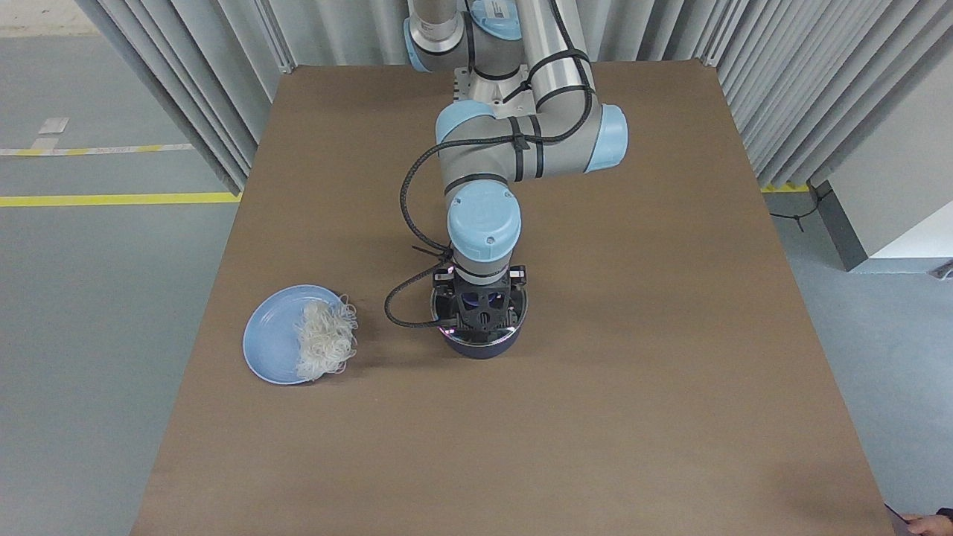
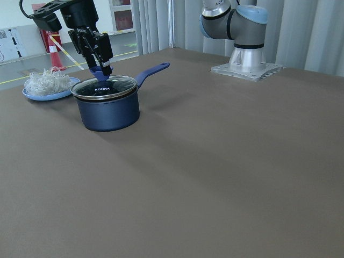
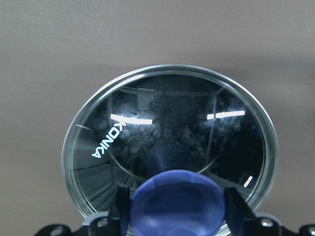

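A dark blue saucepan (image 2: 109,115) with a long handle stands on the table, topped by a glass lid (image 3: 167,118) with a KONKA label and a blue knob (image 3: 177,206). My black gripper (image 2: 102,67) is over the lid, its fingers shut on that knob, one on each side in the wrist view. In the front view the gripper (image 1: 479,304) hides much of the pot.
A light blue plate (image 1: 268,344) with white noodles (image 1: 326,339) sits left of the pot in the front view. The brown table (image 1: 625,402) is clear elsewhere. A hand (image 1: 929,524) shows at the bottom right corner.
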